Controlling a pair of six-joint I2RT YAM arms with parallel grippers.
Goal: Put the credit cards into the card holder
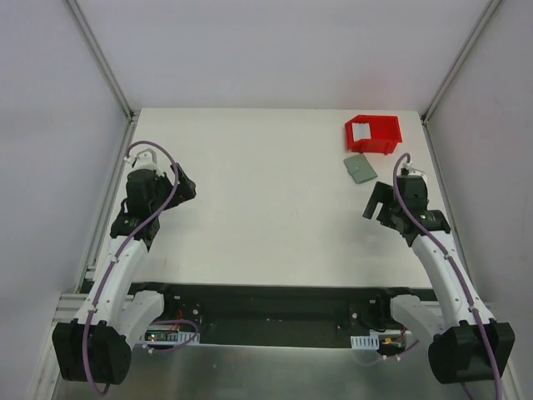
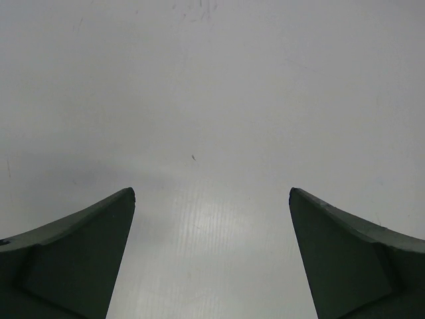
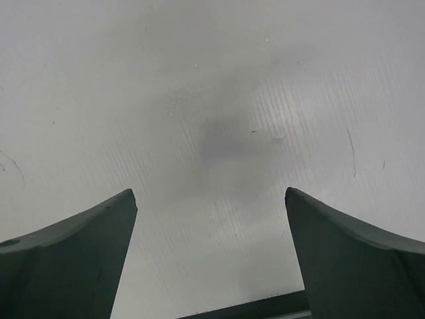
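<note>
Toward the table's back right corner, the top view has a red open box (image 1: 385,129) with a white flat piece (image 1: 361,132) at its left side. A flat grey-green piece (image 1: 361,168) lies on the table just in front of that box. Which of these is the card holder and which are cards, I cannot tell at this size. My right gripper (image 1: 374,213) is open, in front of the grey-green piece and a little to its right. Far off on the left side, my left gripper (image 1: 181,188) is also open. Both wrist views show only bare table between the fingers.
Most of the white table (image 1: 266,192) is bare, with free room across the middle and left. A dark strip (image 1: 266,312) runs along its front edge, and walls stand at the back and sides.
</note>
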